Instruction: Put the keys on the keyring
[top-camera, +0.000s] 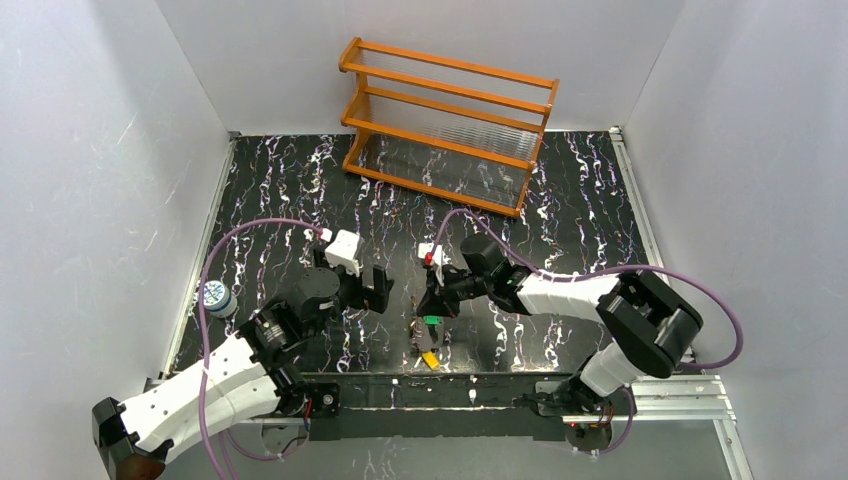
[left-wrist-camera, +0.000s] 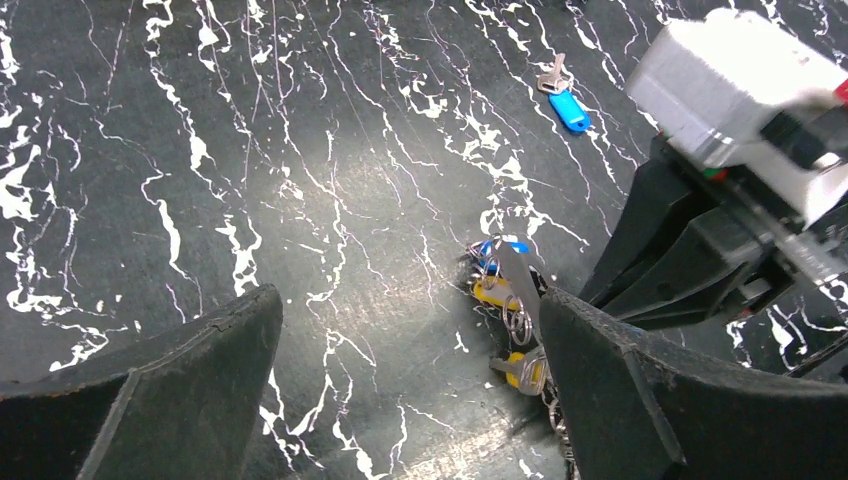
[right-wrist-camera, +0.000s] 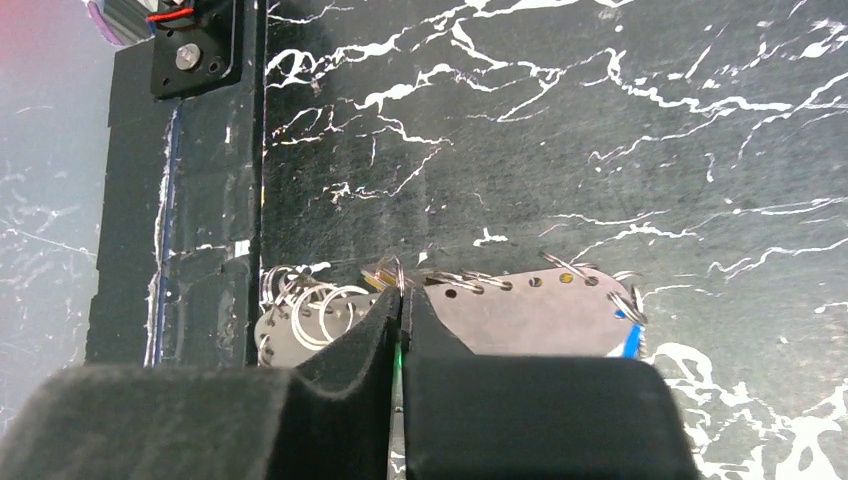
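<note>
A grey metal keyring plate has holes along its edge and several wire rings through them. My right gripper is at it, fingertips close together at its edge. In the left wrist view the plate is nearly edge-on, with yellow and blue tags around it. From above, green and yellow tags show at the plate. A key with a blue tag lies apart on the table. My left gripper is open and empty, left of the plate; its fingers stand wide apart.
An orange wooden rack stands at the back. A white-lidded round container sits at the far left. The dark marbled table is bare across the left wrist view's left side. Purple hoses loop over both arms.
</note>
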